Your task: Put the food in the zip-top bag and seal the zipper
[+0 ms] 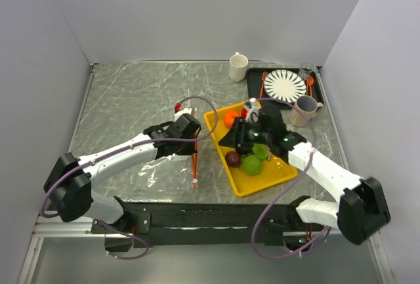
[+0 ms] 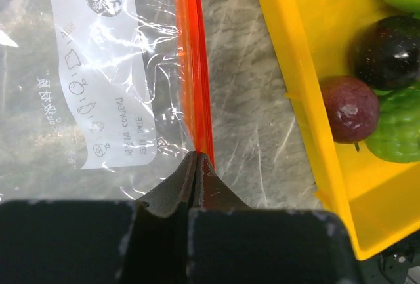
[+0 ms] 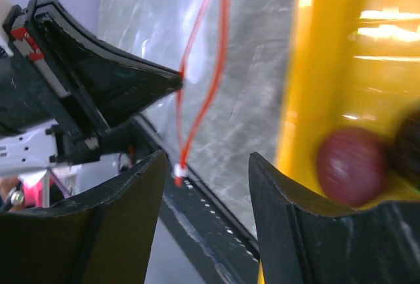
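A clear zip top bag (image 2: 98,74) lies flat left of the yellow bin, its orange zipper (image 2: 190,54) running along its right edge. My left gripper is shut at that zipper edge; whether the edge is between its tips I cannot tell. The yellow bin (image 1: 275,179) holds toy food, including a purple fruit (image 2: 348,110), a dark avocado (image 2: 384,51) and a green vegetable (image 2: 397,126). My right gripper hangs over the bin's left part, fingers apart, nothing seen between them; it is blurred in the top view.
A black tray (image 1: 256,87) with a plate and utensils sits at the back right, with a white mug (image 1: 237,67) beside it and another mug (image 1: 303,112) in front. The left rear table is clear.
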